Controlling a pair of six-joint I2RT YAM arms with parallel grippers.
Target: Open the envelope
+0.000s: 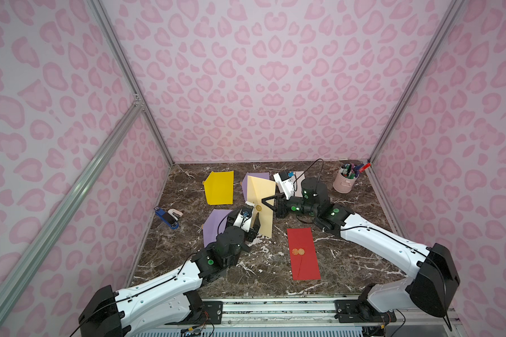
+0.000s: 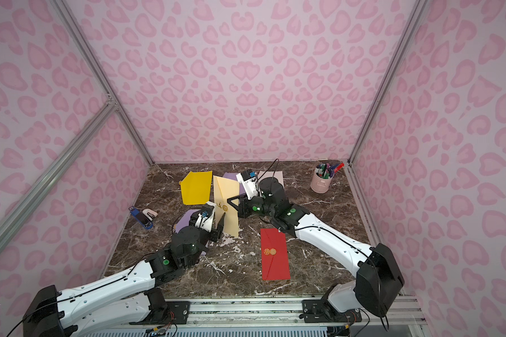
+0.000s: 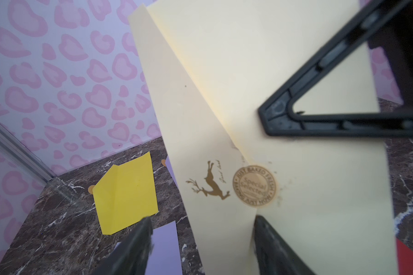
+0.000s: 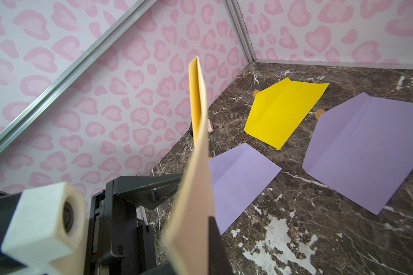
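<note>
My right gripper is shut on the edge of a cream envelope, holding it upright above the table. One black right finger lies across its face in the left wrist view. The flap carries a deer print, and a round sticker sits at the flap's edge. My left gripper stands part open in front of the envelope. One left fingertip is at the flap's edge just below the sticker; whether it reaches under the flap, I cannot tell. The other fingertip is left of the envelope.
A yellow envelope and two purple ones, one near and one farther back, lie on the table. A red envelope is at front right, a pen cup at back right, a blue object at left.
</note>
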